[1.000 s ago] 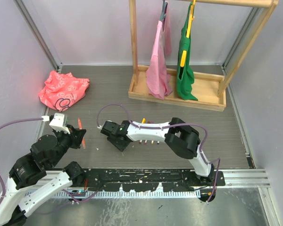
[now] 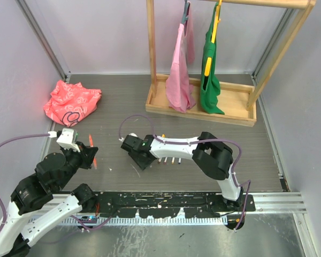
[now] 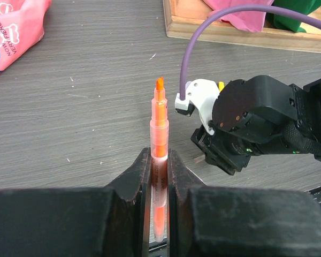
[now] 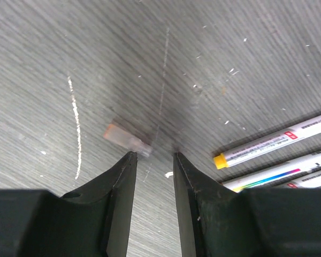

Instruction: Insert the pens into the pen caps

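My left gripper is shut on an orange pen [image 3: 159, 134], held upright; it also shows at the left in the top view [image 2: 91, 152]. My right gripper hangs low over the table, part open, its fingertips close to a small translucent orange-tinted cap [image 4: 127, 138] lying on the table. To the right of it lie several white pens, among them one with a yellow end [image 4: 273, 140].
A red patterned cloth bag [image 2: 72, 101] lies at the back left. A wooden rack [image 2: 239, 110] with pink and green garments stands at the back right. The table left of centre is mostly clear.
My right arm has shifted a little to the right in the top view. The left arm and the held pen have not visibly moved.
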